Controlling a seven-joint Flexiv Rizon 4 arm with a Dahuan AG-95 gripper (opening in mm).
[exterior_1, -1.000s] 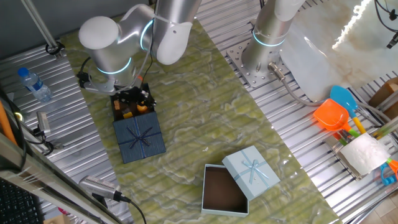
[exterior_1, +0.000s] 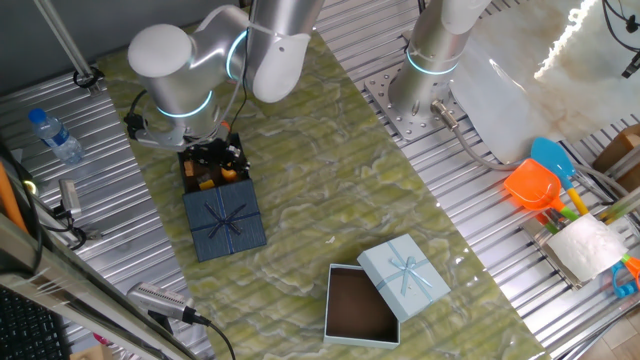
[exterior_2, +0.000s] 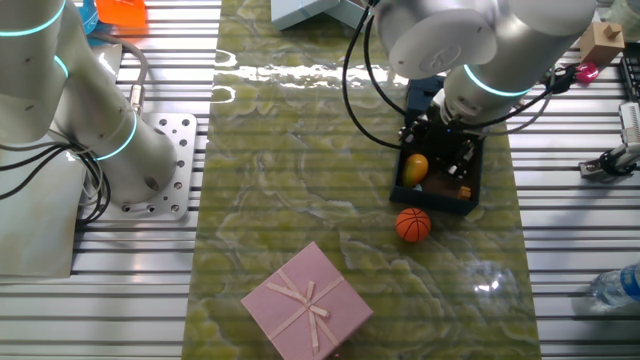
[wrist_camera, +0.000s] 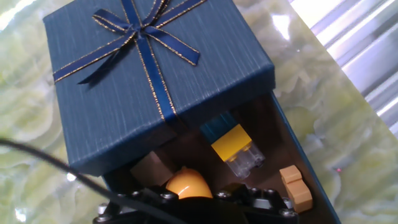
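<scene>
A dark blue gift box stands on the green marbled mat, part covered by its ribboned lid. Inside it are an orange-yellow fruit-like object, a yellow block with a clear end and a small light-brown piece. My black gripper is down at the box's uncovered end, close to the fruit-like object. In the wrist view its dark parts run along the bottom edge and cover the fruit's lower side. Whether the fingers are apart or closed on anything cannot be made out.
A small basketball lies just outside the box. Farther off are a closed pink gift box and an open pale-blue box with its lid leaning on it. The mat's middle is clear. A cable crosses the wrist view.
</scene>
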